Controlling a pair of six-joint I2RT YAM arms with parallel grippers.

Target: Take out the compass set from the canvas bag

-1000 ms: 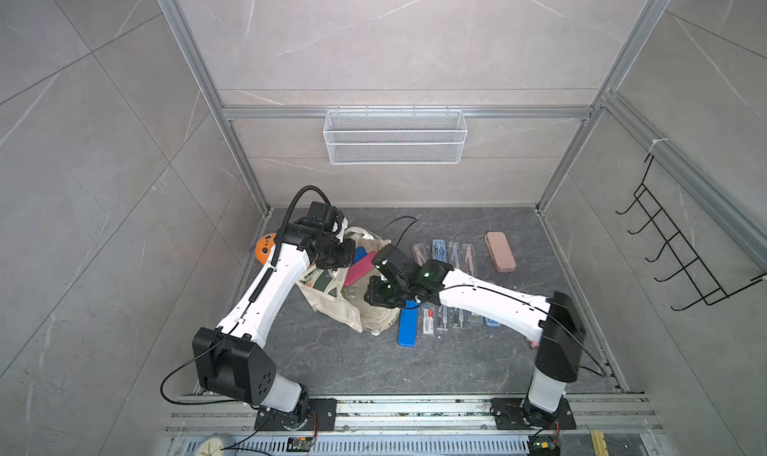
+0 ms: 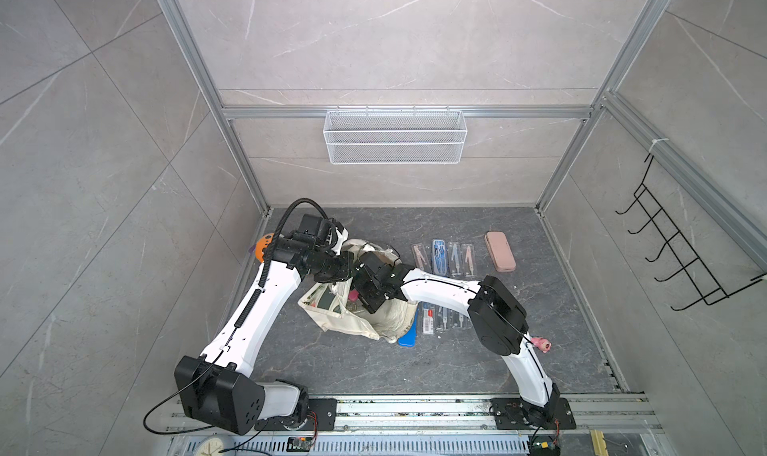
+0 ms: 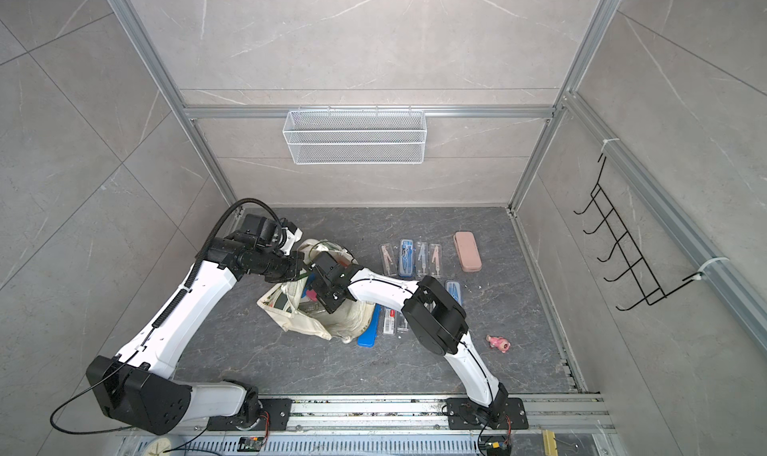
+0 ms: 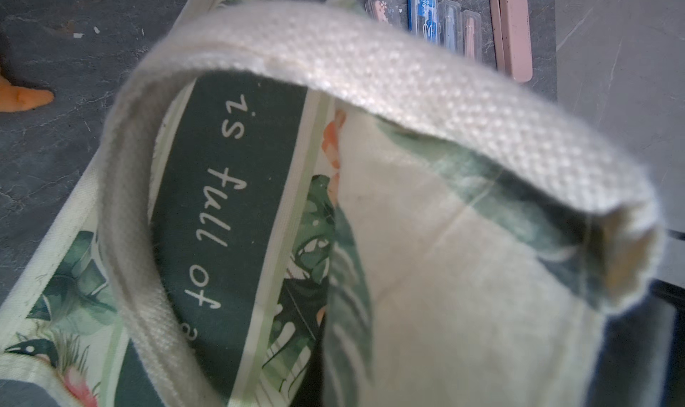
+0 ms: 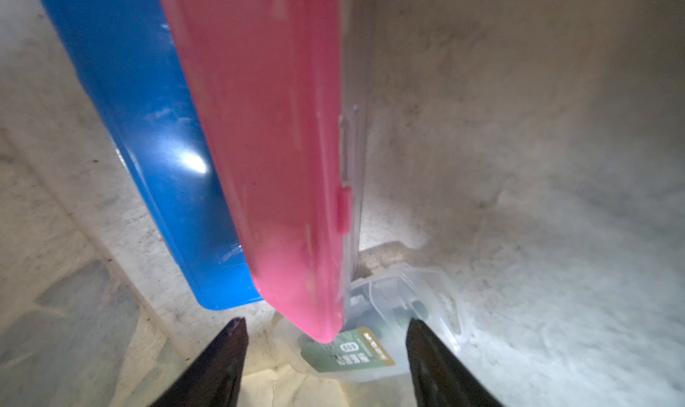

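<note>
The cream canvas bag (image 2: 327,312) lies open at centre-left on the table. My left gripper (image 2: 339,268) is at its left rim; a strap (image 4: 428,79) and printed fabric fill its wrist view, fingertips hidden, so its state is unclear. My right gripper is down inside the bag, open, its fingertips astride the lower end of a pink case (image 5: 285,157). A blue case (image 5: 178,164) lies under it, and a clear plastic box (image 5: 356,350) with a label sits beyond the pink one's end.
Several clear-boxed sets (image 2: 454,256) lie right of the bag, with a pink case (image 2: 500,252) at back right. A blue case (image 2: 406,336) lies by the bag. An orange object (image 2: 262,245) is at left, a pink toy (image 2: 541,344) at front right.
My right gripper has moved left and down into the bag. The left arm has shifted slightly toward the front, and the bag's front has moved a little right over the blue case.
</note>
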